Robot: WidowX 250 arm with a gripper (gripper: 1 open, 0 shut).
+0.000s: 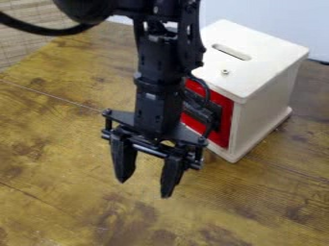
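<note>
My black gripper (146, 169) hangs over the wooden table in the middle of the camera view, its two fingers apart with nothing visible between them. Behind it, to the upper right, stands a white box (264, 67) with a slot on top and a red front (220, 135). The arm covers much of that red front and its dark middle part.
Bare table (64, 192) lies to the left, in the foreground and at the right of the box. A woven mat (23, 36) is at the upper left, and a pale wall runs behind the box.
</note>
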